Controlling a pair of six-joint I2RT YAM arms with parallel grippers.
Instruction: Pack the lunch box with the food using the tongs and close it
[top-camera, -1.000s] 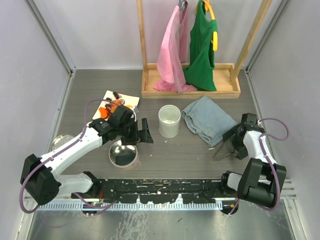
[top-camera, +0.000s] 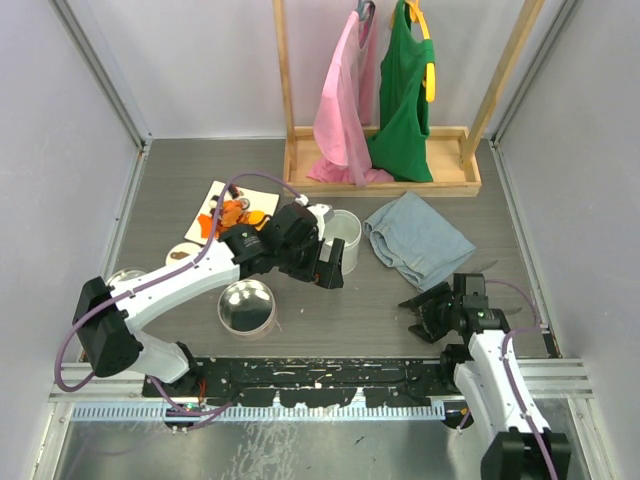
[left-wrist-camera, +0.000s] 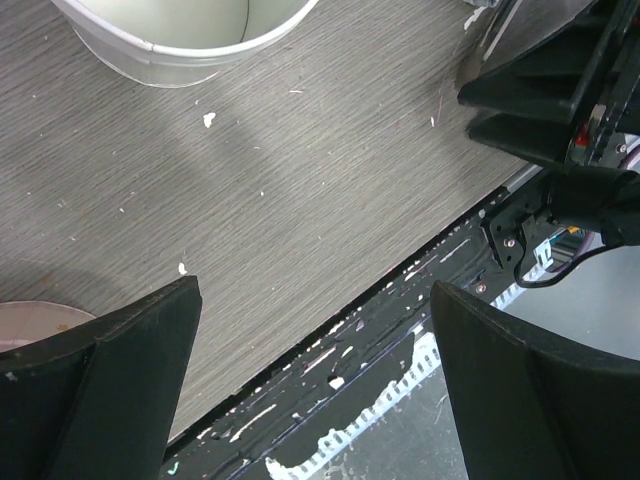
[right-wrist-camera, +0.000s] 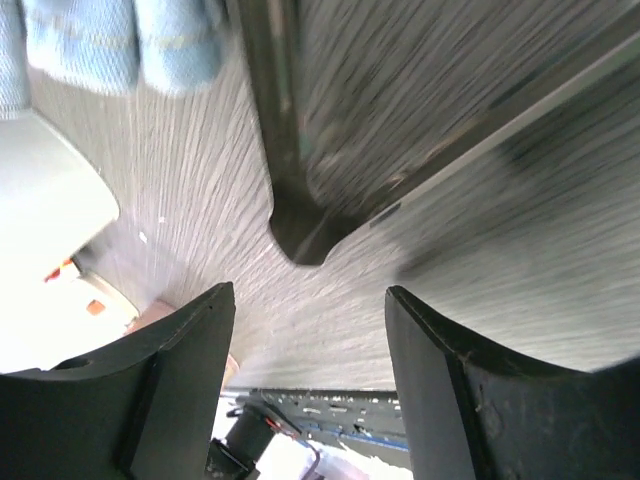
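My left gripper (top-camera: 330, 265) hangs open beside a white container (top-camera: 345, 225); in the left wrist view its fingers have only bare table between them. My right gripper (top-camera: 428, 316) is low at the front right, over dark metal tongs (right-wrist-camera: 300, 228) lying in a V in the right wrist view. Whether its fingers grip anything is unclear; a narrow gap shows between them. A steel bowl (top-camera: 246, 306) stands front centre-left. A board (top-camera: 208, 198) with orange pieces is partly behind the left arm.
A folded blue cloth (top-camera: 415, 240) lies right of centre. A wooden rack (top-camera: 300, 175) with pink and green garments stands at the back. A lid or dish lies at the far left. The front middle of the table is mostly clear.
My left gripper has moved right, toward and over the white container's side. My right gripper has moved left and toward the front edge, over the metal tongs.
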